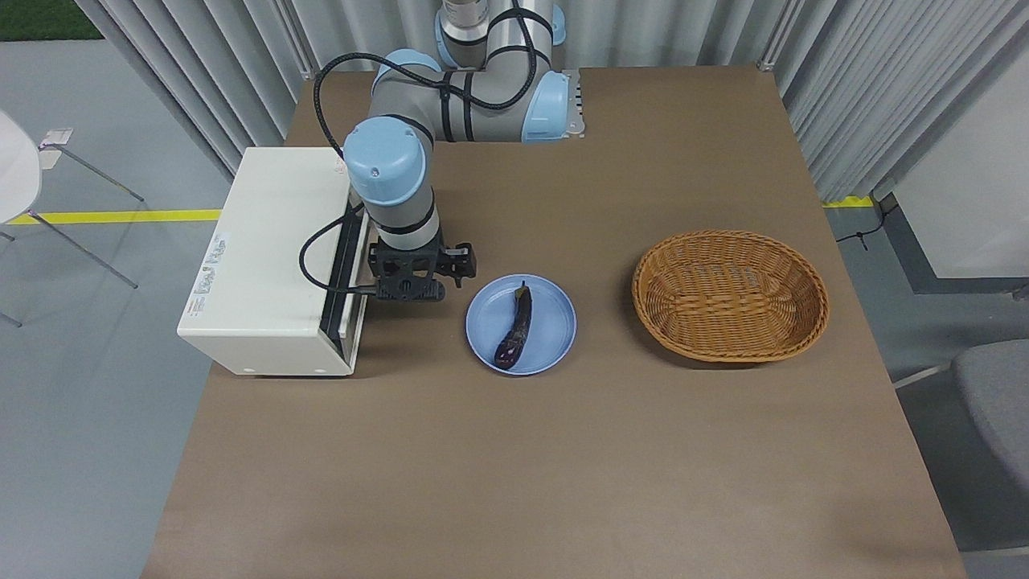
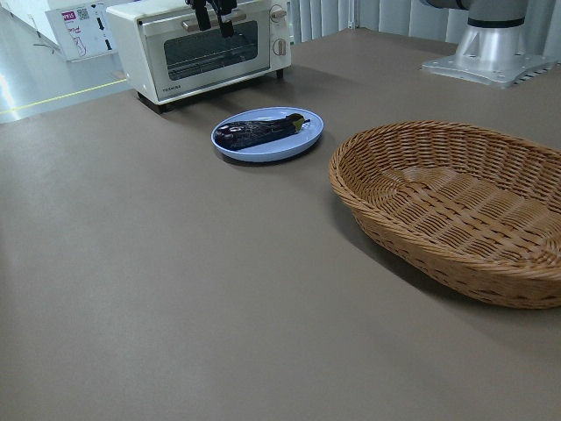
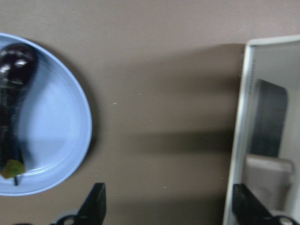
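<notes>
A dark eggplant [image 1: 513, 333] lies on a light blue plate [image 1: 547, 318]; in the wrist view it is at the left [image 3: 11, 79]. My gripper [image 1: 424, 275] hangs above the gap at the front edge of the white toaster oven [image 1: 256, 251], left of and behind the plate. In the wrist view the gripper has its two fingers wide apart, nothing between them. The oven's door with its handle shows in the left view [image 2: 210, 53].
An empty wicker basket [image 1: 728, 294] stands right of the plate. The brown table [image 1: 579, 463] is clear at the front and behind the basket.
</notes>
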